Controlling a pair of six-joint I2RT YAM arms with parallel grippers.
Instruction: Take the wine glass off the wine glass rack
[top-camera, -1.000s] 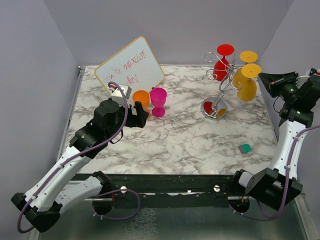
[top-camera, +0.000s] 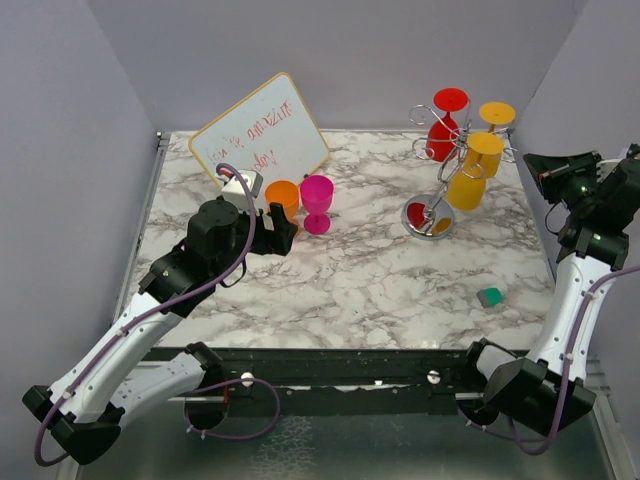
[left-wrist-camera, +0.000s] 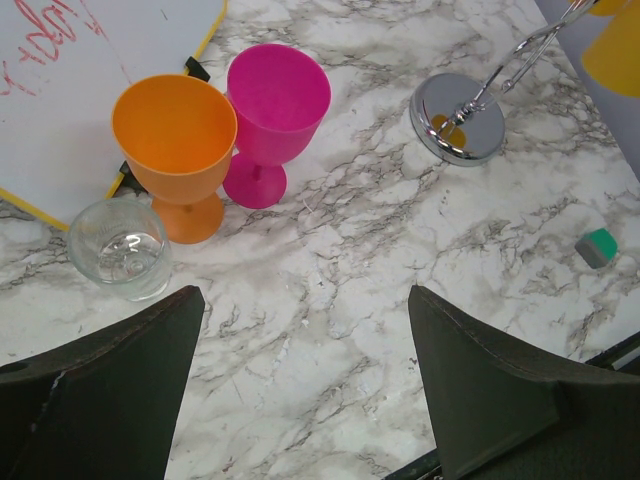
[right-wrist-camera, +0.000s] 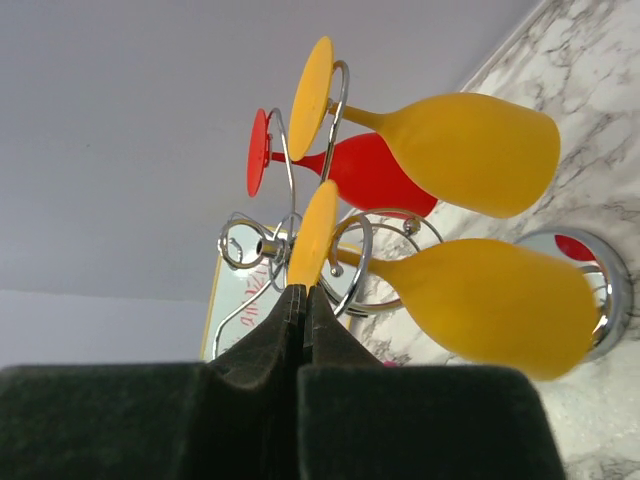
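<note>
A chrome wine glass rack (top-camera: 428, 216) stands at the right back, holding upside-down glasses: a red one (right-wrist-camera: 365, 170) and two yellow ones (right-wrist-camera: 465, 150). The nearer yellow glass (right-wrist-camera: 490, 300) hangs with its foot just beyond the tips of my right gripper, which is shut; whether they touch I cannot tell. My left gripper is open over the table's left part, nothing between its fingers.
An orange glass (left-wrist-camera: 175, 135), a pink glass (left-wrist-camera: 275, 100) and a clear glass (left-wrist-camera: 118, 250) stand left of centre before a whiteboard (top-camera: 255, 130). A green block (top-camera: 489, 297) lies at front right. The middle is clear.
The nearer yellow glass on the rack has shifted left and toward the front, its foot now lower in the top view. The right arm has moved slightly toward the front. The left arm is unchanged.
</note>
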